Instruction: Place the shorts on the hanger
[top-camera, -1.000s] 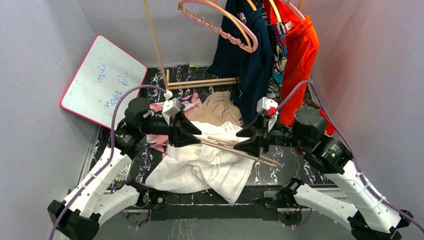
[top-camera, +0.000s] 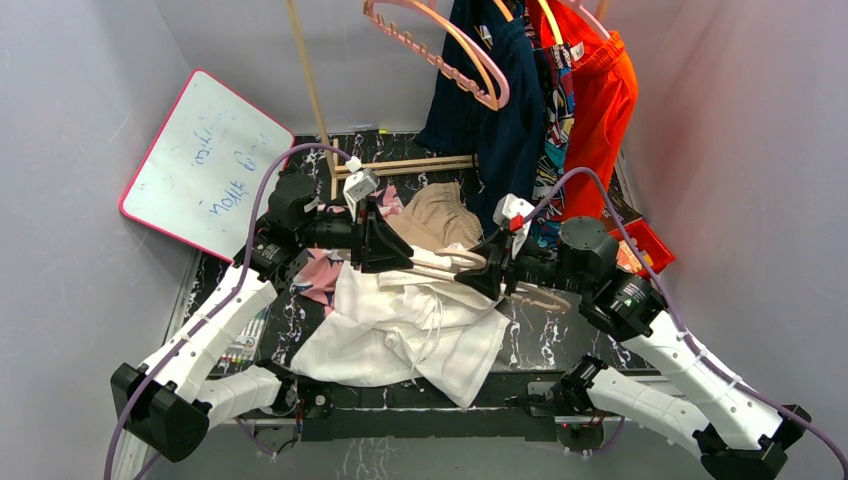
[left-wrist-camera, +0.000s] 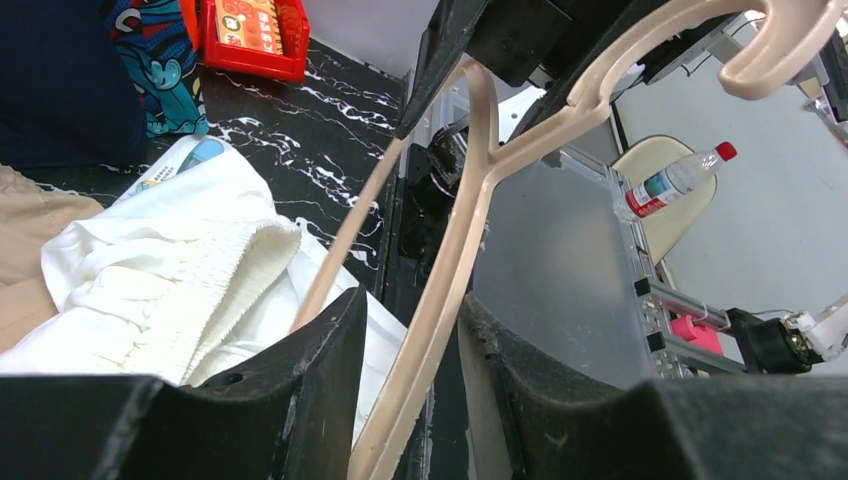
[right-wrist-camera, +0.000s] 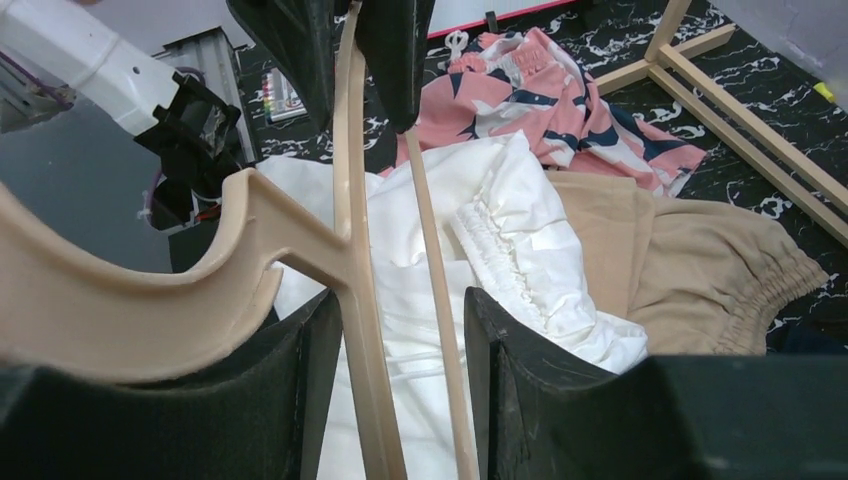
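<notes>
A beige hanger (top-camera: 435, 266) spans the space between my two grippers, above the white shorts (top-camera: 400, 335). My left gripper (top-camera: 408, 260) is partly open around one of its bars (left-wrist-camera: 430, 330), with a visible gap beside the bar. My right gripper (top-camera: 488, 270) also stands partly open; two hanger bars pass between its fingers in the right wrist view. The hook (right-wrist-camera: 150, 320) is in that view's left part. The shorts lie spread on the table, their gathered waistband (right-wrist-camera: 515, 265) toward the back, apart from the hanger as far as shows.
Tan shorts (top-camera: 440, 212) and pink patterned shorts (top-camera: 318, 275) lie behind and left of the white ones. A wooden rack (top-camera: 405, 165) stands at the back, with navy shorts (top-camera: 505, 110) and red shorts (top-camera: 600, 125) hanging. A red bin (top-camera: 645, 245) sits at the right.
Both arms have shifted: the left gripper moved slightly right and back, the right gripper left and back. The hanger has turned, and its bars now show spread apart. The white shorts stayed put.
</notes>
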